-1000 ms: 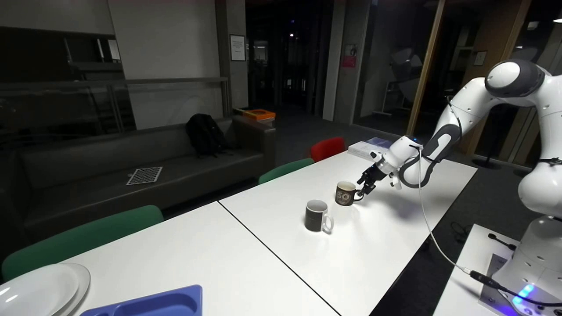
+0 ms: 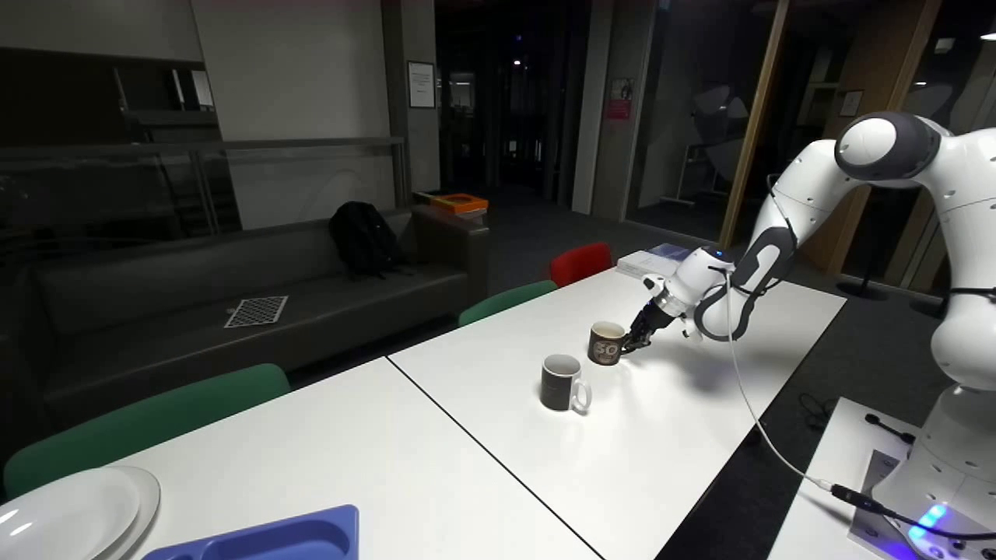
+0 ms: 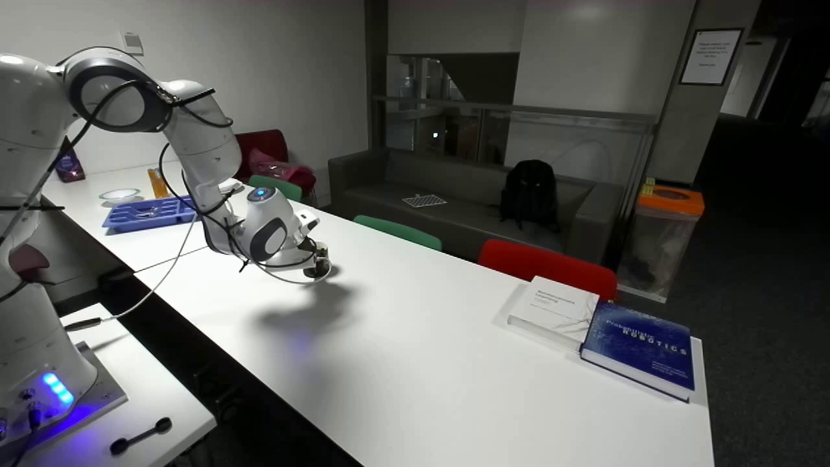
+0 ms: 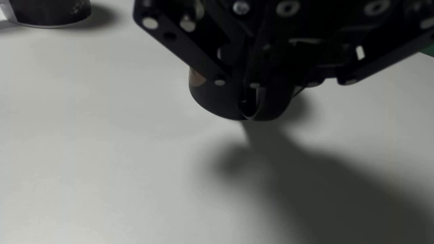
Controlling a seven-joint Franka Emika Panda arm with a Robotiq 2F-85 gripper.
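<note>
A dark mug with "30" on its side (image 2: 604, 345) stands upright on the white table (image 2: 495, 369). My gripper (image 2: 631, 346) is at the mug's right side, where its handle is, and is shut on the mug. In the wrist view the fingers of my gripper come together in front of the mug's dark body (image 4: 215, 99), hiding most of it and its handle. A second mug, dark grey with a white handle (image 2: 561, 383), stands apart, nearer the table seam; its base (image 4: 53, 14) shows at the wrist view's upper left.
White plates (image 2: 79, 518) and a blue tray (image 2: 308, 537) lie at the table's far end from the arm. Two books (image 3: 554, 310) sit at the opposite end. The table between books and arm is clear.
My gripper has moved left onto the handle side of the "30" mug and shut there. The mug has shifted slightly left, with its handle now hidden. The other mug has not moved.
</note>
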